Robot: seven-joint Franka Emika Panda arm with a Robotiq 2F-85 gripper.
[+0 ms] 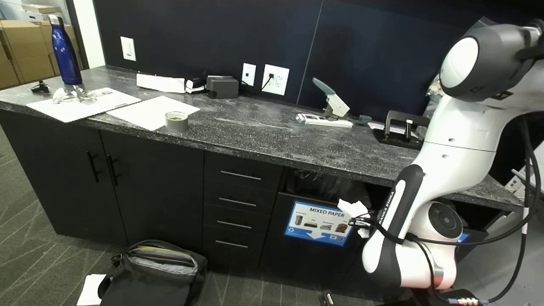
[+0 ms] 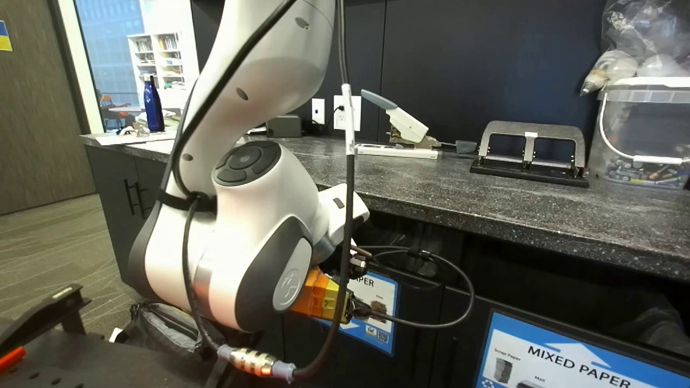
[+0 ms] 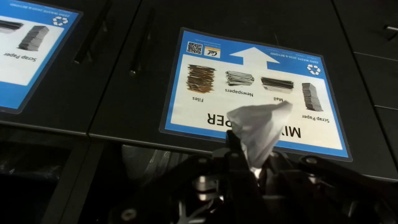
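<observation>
A crumpled piece of white paper [image 3: 259,127] sticks up from between the fingers of my gripper in the wrist view, and the fingers are shut on it. In exterior view 1 the same paper [image 1: 352,208] shows at the end of the low-reaching arm, in front of the cabinet door with the Mixed Paper sign [image 1: 317,222]. The sign [image 3: 224,104] lies behind the paper and is partly covered by it. Above that door an open slot holds a clear bin liner [image 1: 326,182]. Exterior view 2 shows my gripper [image 2: 359,310] mostly masked by arm and cable.
Overhead runs the countertop edge [image 1: 306,162]. On the counter are a stapler [image 1: 329,114], a hole punch [image 2: 530,152], a roll of tape [image 1: 176,121] and a blue bottle [image 1: 64,51]. A second signed door [image 2: 582,355] stands alongside. A bag [image 1: 153,275] lies on the floor.
</observation>
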